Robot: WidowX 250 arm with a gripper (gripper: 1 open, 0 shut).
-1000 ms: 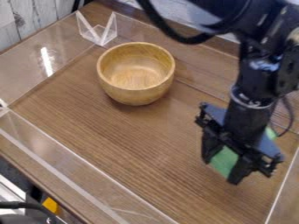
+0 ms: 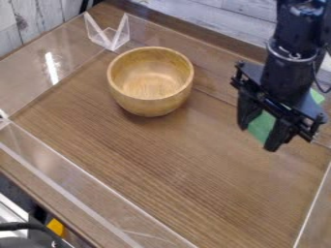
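The black gripper [image 2: 266, 124] hangs over the right side of the wooden table, pointing down. A green object [image 2: 277, 126] shows at and between its fingers, partly hidden by them; the gripper is shut on it. A large tan bowl [image 2: 150, 79] stands on the table at the upper middle, to the left of the gripper and apart from it.
A clear V-shaped object [image 2: 107, 34] stands near the upper left corner. The wooden table [image 2: 142, 174] is bare across its front and left. Dark edges border it at the top and lower left, with a small yellow piece [image 2: 56, 227] there.
The gripper, with the green object, has moved away from the front of the table toward the back right, rising in the view.
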